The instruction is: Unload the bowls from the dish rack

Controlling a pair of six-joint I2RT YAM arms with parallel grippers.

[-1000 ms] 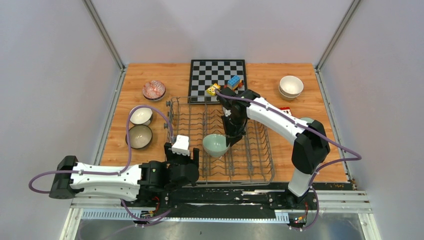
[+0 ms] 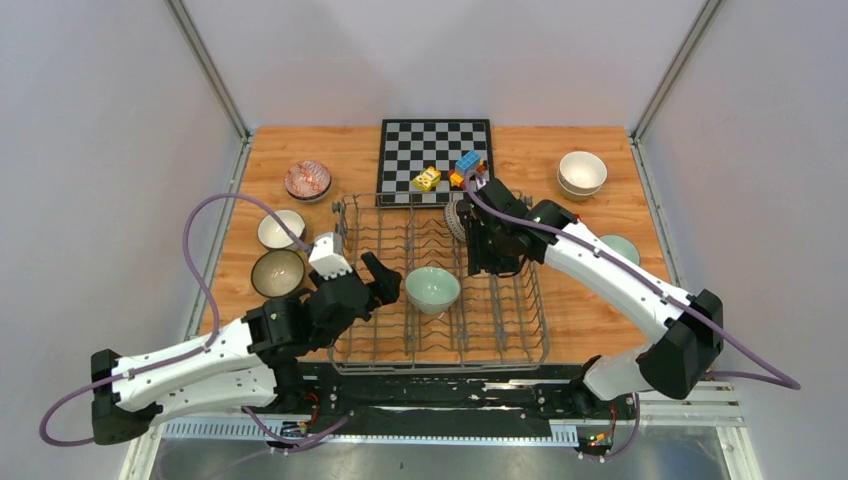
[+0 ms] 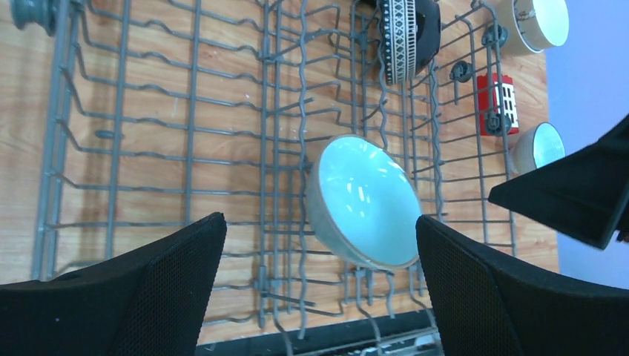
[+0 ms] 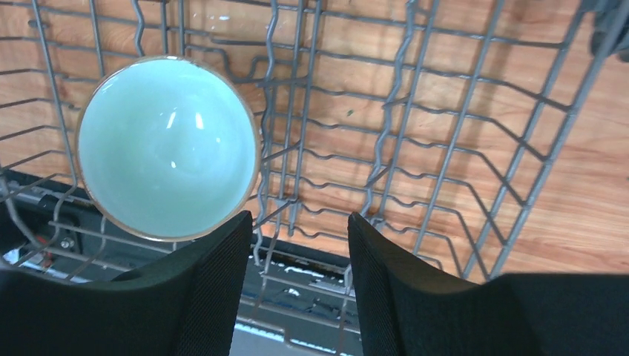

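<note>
A mint-green bowl (image 2: 432, 287) sits tilted slightly in the middle of the wire dish rack (image 2: 440, 360). My left gripper stands open over the left of the rack, just left of the bowl, the bowl between and beyond its fingertips in the left wrist view. My right gripper is part open above the rack to the bowl's right, holding nothing; the bowl (image 4: 166, 141) shows beside it in the right wrist view.
Bowls stand outside the rack: white (image 2: 281, 229), grey-brown (image 2: 277, 272) and patterned (image 2: 308, 178) on the left, stacked white (image 2: 582, 170) and green (image 2: 620, 247) on the right. A chessboard (image 2: 410, 150) with small toys lies behind the rack.
My left arm has swung up and forward toward the bowl. My right gripper has moved right and back, away from the bowl, which stays in place.
</note>
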